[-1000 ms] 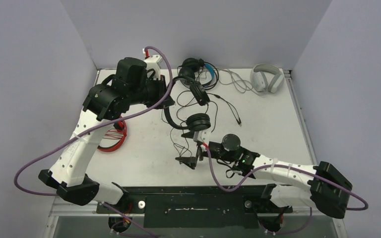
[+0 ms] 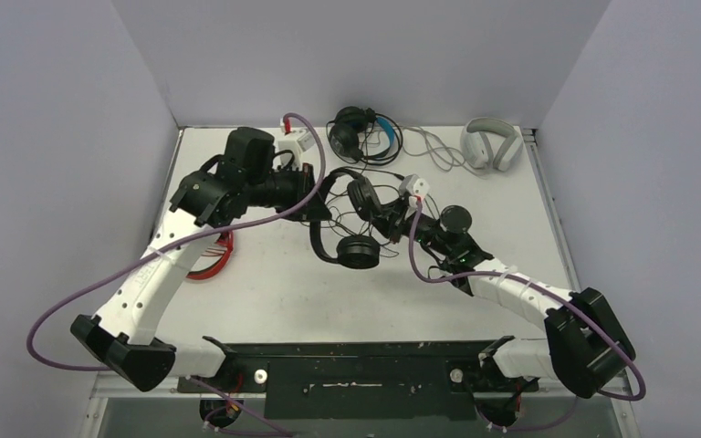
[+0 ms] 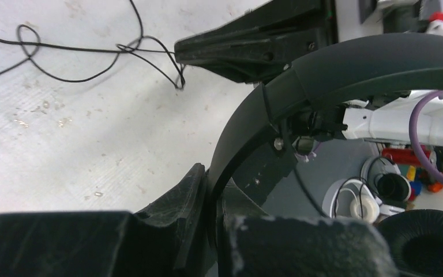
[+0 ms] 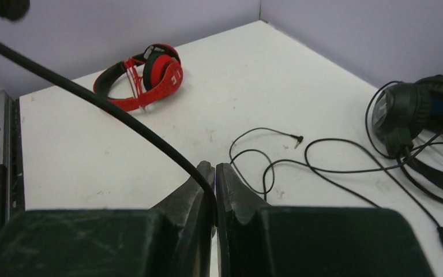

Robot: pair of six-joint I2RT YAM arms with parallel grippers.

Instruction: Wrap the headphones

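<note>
Black headphones hang above the table in the top view, with one ear cup (image 2: 358,253) toward the front and the other farther back. My left gripper (image 2: 326,217) is shut on their headband (image 3: 243,130), which runs up between its fingertips in the left wrist view. Close to the rear cup is my right gripper (image 2: 389,224). It is shut on a thin black cable (image 4: 109,107), which slants down from the upper left to its fingertips in the right wrist view. More thin cable (image 3: 75,49) lies looped on the table.
Red headphones (image 2: 224,255) lie at the left. At the back are a black headset (image 2: 345,137) with blue inside and white headphones (image 2: 502,157) on the right. A cable plug (image 4: 299,139) rests on the table. The front of the table is clear.
My right gripper, open near the front a second ago, has moved back past the front ear cup and shut on the cable. My left gripper has shifted slightly right and forward with the headphones.
</note>
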